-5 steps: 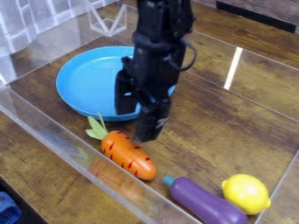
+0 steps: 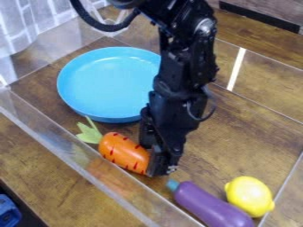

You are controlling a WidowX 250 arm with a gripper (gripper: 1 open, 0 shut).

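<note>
The black gripper [image 2: 159, 151] is low over the orange toy carrot [image 2: 124, 152], its fingers down at the carrot's right end and partly covering it. Whether the fingers are closed on the carrot cannot be told. The carrot's green leaves point to the upper left.
A blue plate [image 2: 89, 84] lies behind the carrot at the left. A purple eggplant [image 2: 211, 208] and a yellow lemon [image 2: 249, 194] lie at the front right. A clear low wall runs along the left and front. The wooden floor at the right is mostly free.
The gripper has moved down and toward the front, from above the floor beside the plate onto the carrot's right end.
</note>
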